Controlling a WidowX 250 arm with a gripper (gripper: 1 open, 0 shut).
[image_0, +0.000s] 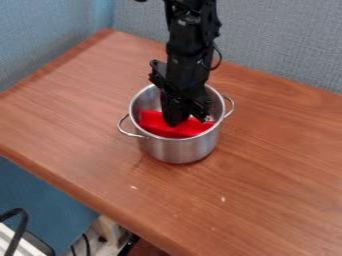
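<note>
A stainless steel pot with two handles stands on the wooden table. Inside it lies a red object, partly covered by the black gripper, which reaches down from above into the pot. The fingers are close together over the red object; whether anything is between them is hard to see.
The wooden tabletop is clear around the pot. Grey panelled walls stand behind and at the left. At the lower left, beyond the table edge, are black cables and some white items.
</note>
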